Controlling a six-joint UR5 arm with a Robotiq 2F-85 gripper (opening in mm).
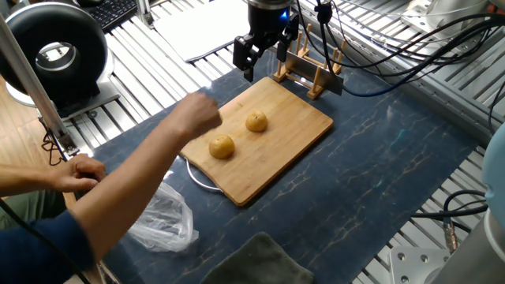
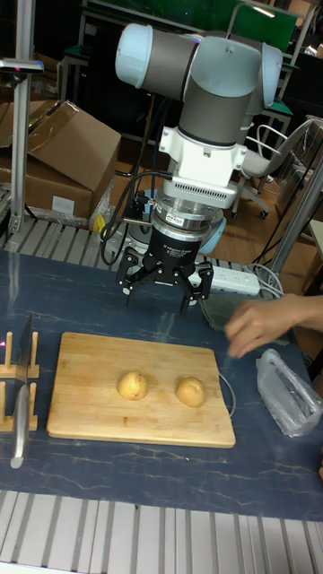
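Observation:
Two round, yellowish potatoes rest apart on a wooden cutting board. One potato lies near the middle of the board, the other potato closer to the plastic bag. My gripper hangs beyond the board's far edge in exterior view 3, pointing down. Its fingers are spread apart and nothing shows between them. A knife sits in a small wooden rack to the board's left in that view.
A person's hand hovers by the board's edge, arm reaching across the table. A clear plastic bag and a dark cloth lie on the dark tabletop. Black cables hang near the gripper.

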